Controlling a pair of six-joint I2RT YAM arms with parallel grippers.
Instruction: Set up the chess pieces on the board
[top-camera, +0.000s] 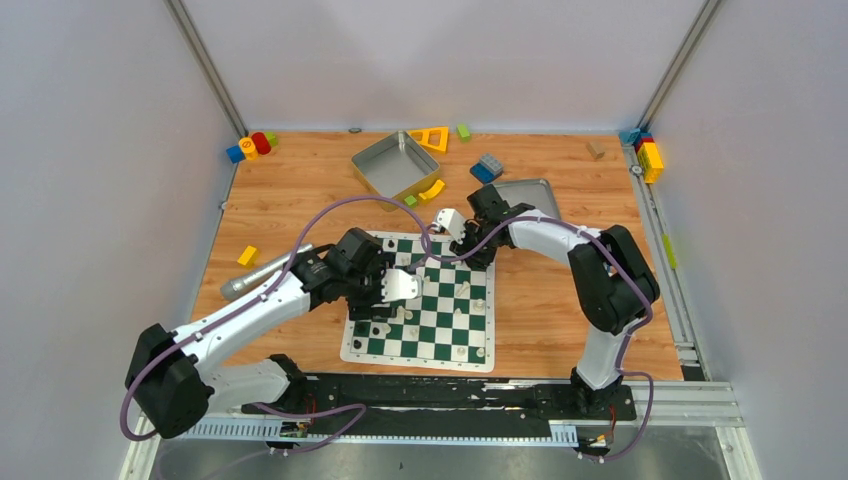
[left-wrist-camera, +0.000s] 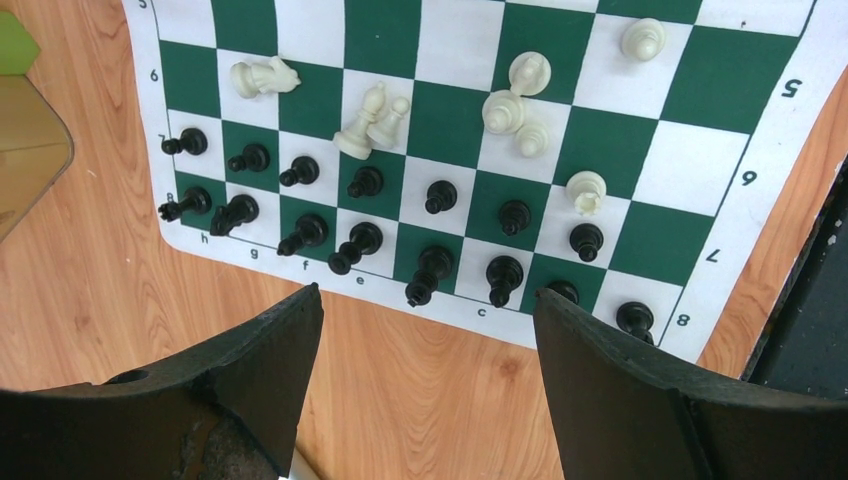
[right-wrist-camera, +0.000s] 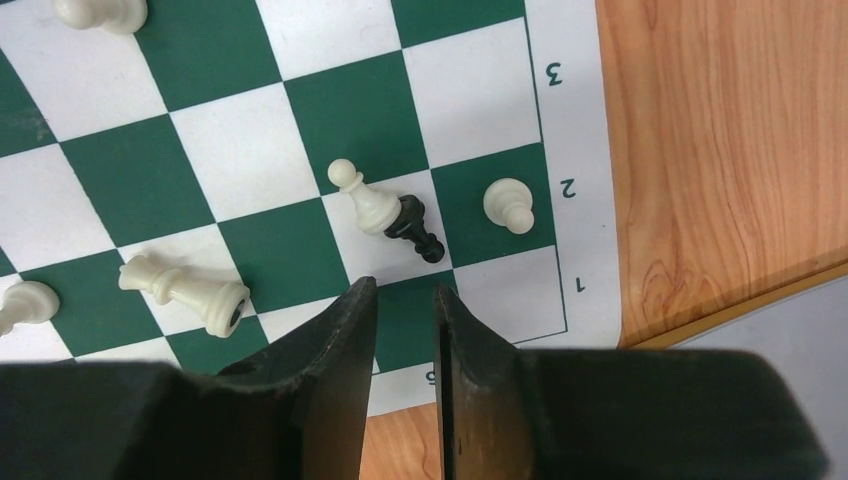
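The green-and-white chessboard (top-camera: 425, 348) lies under both arms. In the left wrist view, two rows of black pieces stand along its edge, among them a black pawn (left-wrist-camera: 441, 197). White pieces are scattered beyond them; a white knight (left-wrist-camera: 264, 77) lies on its side. My left gripper hangs open and empty beside the rows. In the right wrist view, a white pawn (right-wrist-camera: 372, 207) and a black pawn (right-wrist-camera: 416, 230) touch on one square. A white pawn (right-wrist-camera: 510, 206) stands to their right; a larger white piece (right-wrist-camera: 187, 291) is lying left. My right gripper is partly open, nothing visible between its fingers.
A grey tray (top-camera: 538, 192) lies close to the board's far right corner. Behind the board sits an open box (top-camera: 362, 170), with toy blocks nearby. A metal cylinder (top-camera: 262, 275) rests left of the board, next to the left arm.
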